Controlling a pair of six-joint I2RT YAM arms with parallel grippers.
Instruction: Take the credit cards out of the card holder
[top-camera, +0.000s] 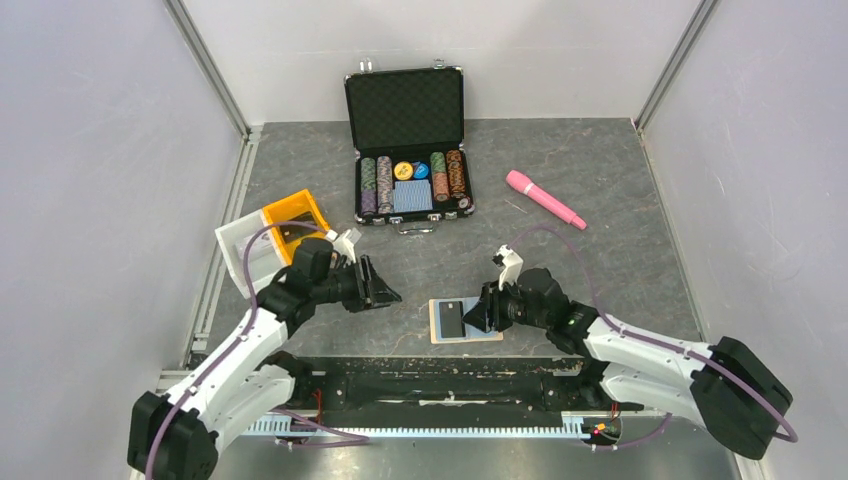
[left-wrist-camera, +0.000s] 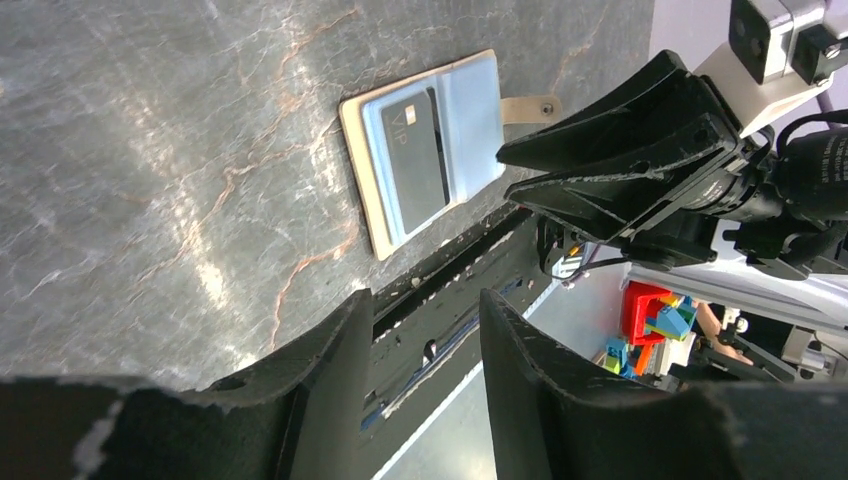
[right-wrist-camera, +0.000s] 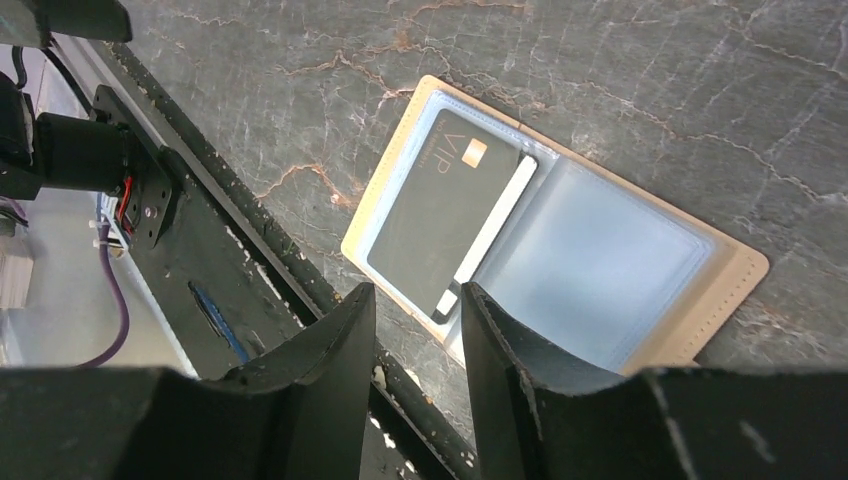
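Note:
The open card holder (top-camera: 437, 336), tan-edged with pale blue pockets, lies flat near the table's front edge. A dark grey card (right-wrist-camera: 440, 205) sits in its left pocket; a white edge (right-wrist-camera: 497, 220) shows beside it, perhaps of another card. My right gripper hovers over the holder, fingers parted, nothing between its fingers. To the left of the holder, above bare table, my left gripper is also open and empty. A dark card (top-camera: 298, 232) lies in the yellow compartment of the box at the left, partly behind my left arm.
The yellow and white box (top-camera: 240, 237) stands at the left wall side. An open poker chip case (top-camera: 405, 105) is at the back, and a pink flashlight (top-camera: 546, 200) lies at the back right. Bare table separates these from the holder.

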